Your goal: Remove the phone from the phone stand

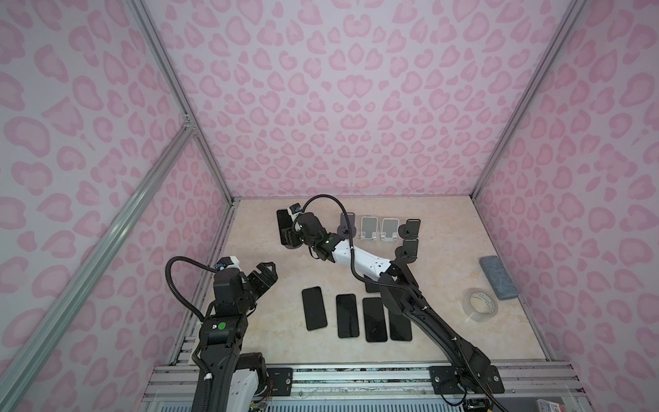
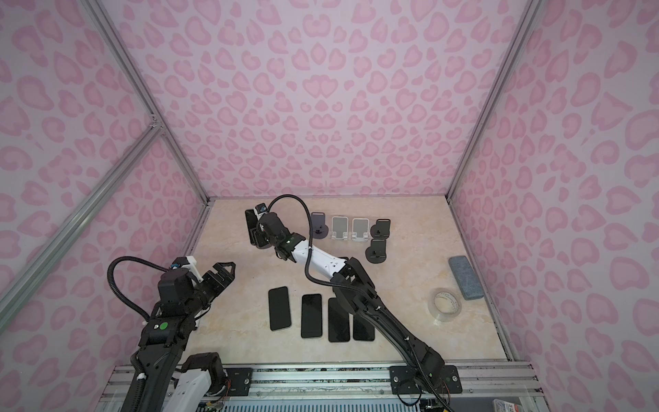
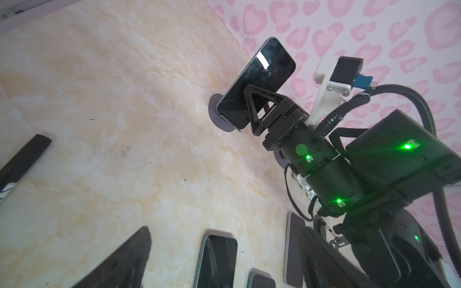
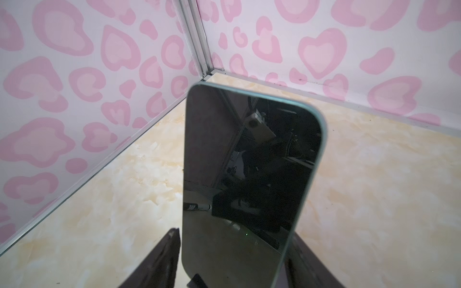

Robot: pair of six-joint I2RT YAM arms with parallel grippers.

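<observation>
A black phone leans steeply at the back left of the table. My right gripper is shut on its lower part, with a finger at each side edge in the right wrist view. Under the phone, the left wrist view shows the round dark base of a phone stand. The phone has its lower edge right at this stand; whether they touch is unclear. At the front left my left gripper stays open and empty, well away from the stand.
To the right of the right gripper, several empty phone stands line the back. Several phones lie flat along the front. A tape roll and a grey-blue block occupy the right side. Bare tabletop lies to the left and front of the held phone.
</observation>
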